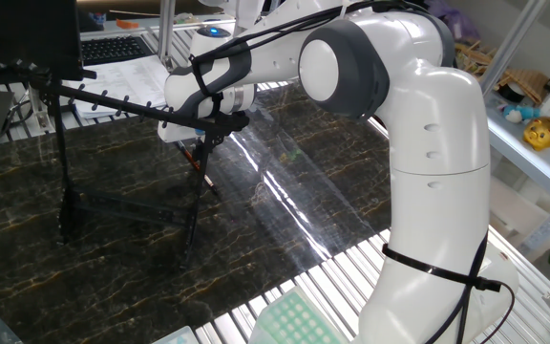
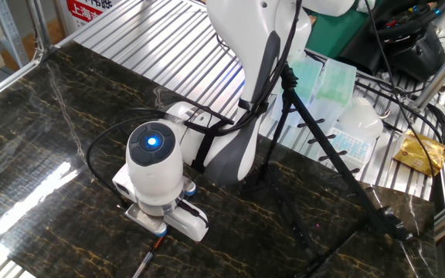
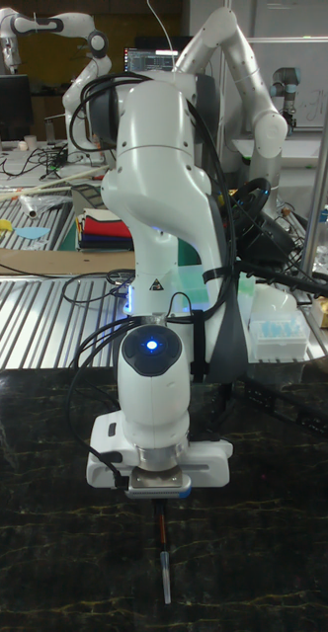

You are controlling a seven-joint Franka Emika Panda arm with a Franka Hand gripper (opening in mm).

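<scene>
In exterior view 3 my gripper (image 3: 163,497) points down over the dark marbled tabletop (image 3: 49,537), its fingers hidden under the white hand and the camera bracket. A thin stick-like thing (image 3: 166,574), dark and reddish above and pale toward its end, shows directly below the hand. The same stick (image 2: 151,252) emerges from beneath the bracket in exterior view 2, slanting to the lower left. Exterior view 1 shows part of the stick (image 1: 208,181) behind a stand leg. Whether it is gripped or lies on the table I cannot tell.
A black folding stand (image 1: 127,107) rises from the tabletop close to the arm. Shiny clear film (image 1: 275,182) covers part of the table. Plastic boxes (image 2: 334,81) and a gold packet (image 2: 419,153) sit along the slatted edge. Much of the dark tabletop is bare.
</scene>
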